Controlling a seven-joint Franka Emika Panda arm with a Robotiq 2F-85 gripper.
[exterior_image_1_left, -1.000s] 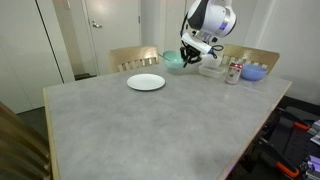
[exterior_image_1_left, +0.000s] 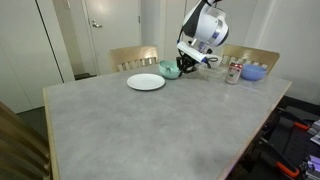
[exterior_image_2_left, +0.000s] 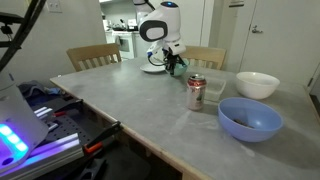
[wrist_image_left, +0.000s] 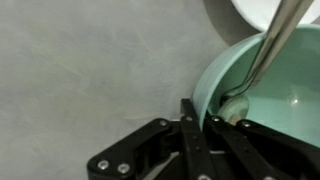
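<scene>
A mint-green bowl (exterior_image_1_left: 169, 70) is at the far side of the table, just right of the white plate (exterior_image_1_left: 146, 82). My gripper (exterior_image_1_left: 181, 69) is shut on the bowl's near rim. In the wrist view, the wall of the green bowl (wrist_image_left: 292, 85) runs down between the fingers of my gripper. A metal spoon (wrist_image_left: 268, 50) leans inside the bowl, its handle crossing the rim toward the plate (wrist_image_left: 240, 20). I cannot tell whether the bowl's base touches the table.
A patterned can (exterior_image_2_left: 195, 93), a clear container (exterior_image_2_left: 211, 110), a blue bowl (exterior_image_2_left: 250, 118) and a white bowl (exterior_image_2_left: 258, 85) stand on the other side of the arm. The grey tabletop (exterior_image_1_left: 130, 130) in front of the plate is bare. Chairs border the far edge.
The green bowl and my gripper have moved down and a little left in exterior view 1, closer to the plate. The plate has stayed put.
</scene>
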